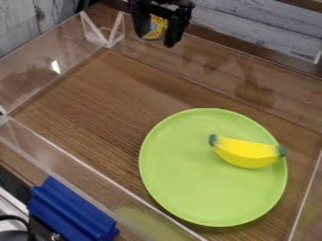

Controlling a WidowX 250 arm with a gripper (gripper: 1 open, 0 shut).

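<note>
A black gripper (158, 28) hangs at the top centre of the view, its fingers open. Just behind it, slightly left, a small yellow object (153, 26) is partly hidden by the fingers; whether they touch it I cannot tell. A yellow toy banana (244, 152) with green tips lies on the right side of a round green plate (189, 179) in the lower right.
The wooden floor (113, 108) is clear in the middle and left. Clear plastic walls (38, 66) edge it on the left and front. A blue block sits outside at the lower left.
</note>
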